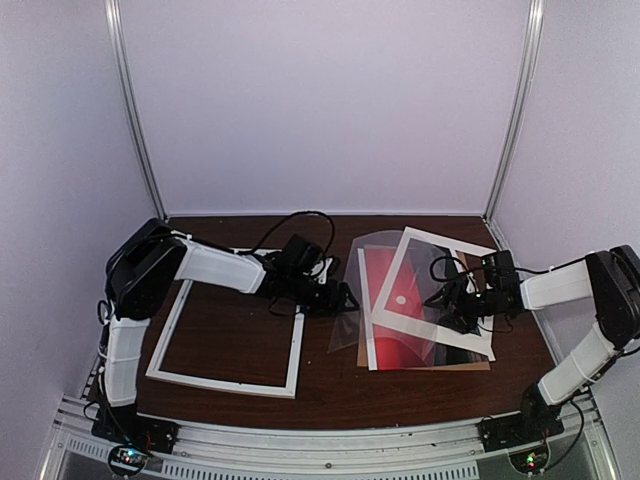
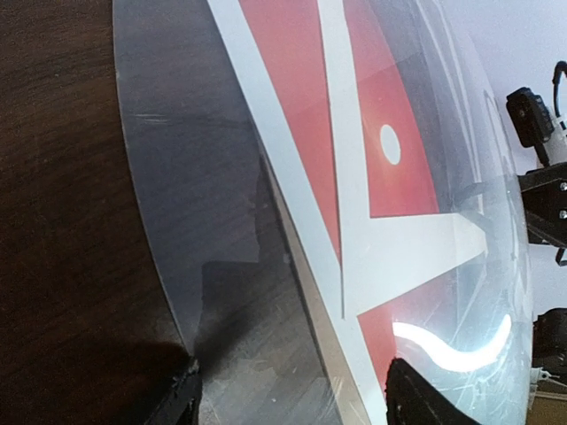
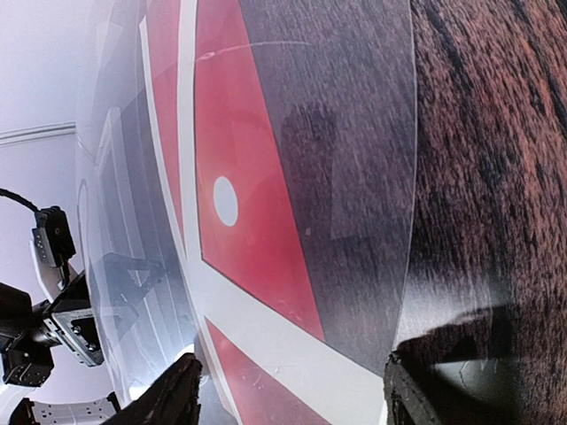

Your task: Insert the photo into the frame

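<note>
A red photo (image 1: 395,345) with a white dot lies in the right stack, with a white mat (image 1: 400,325) and clear sheets (image 1: 340,330) over or around it. The empty white frame (image 1: 220,385) lies on the left. My left gripper (image 1: 342,300) is at the clear sheet's left side; in its wrist view the fingers stand apart at the sheet. My right gripper (image 1: 440,305) is over the stack's right part; its fingers also stand apart, astride the bowed clear sheet in the right wrist view.
The brown table (image 1: 325,390) is bare between frame and stack toward the front. Pale walls border the back and sides. My left arm crosses over the frame's back part.
</note>
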